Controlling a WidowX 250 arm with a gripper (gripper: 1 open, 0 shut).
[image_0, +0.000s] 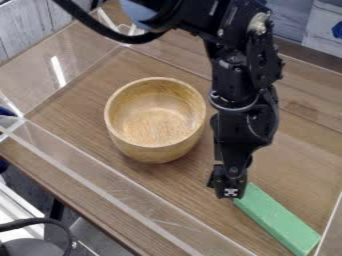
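Observation:
My black gripper (229, 180) reaches down from the top of the view over the wooden table, its fingertips just beside the upper left end of a green bar (275, 220) that lies diagonally at the lower right. The gripper is open. A tan wooden bowl (144, 105) stands to the left of my arm. Part of the table behind the arm is hidden.
The wooden table (94, 160) is clear at the left and below the bowl. Clear plastic edges run along the left and right sides. Black cables and a white part lie off the table at the lower left. Pale objects sit at the top corners.

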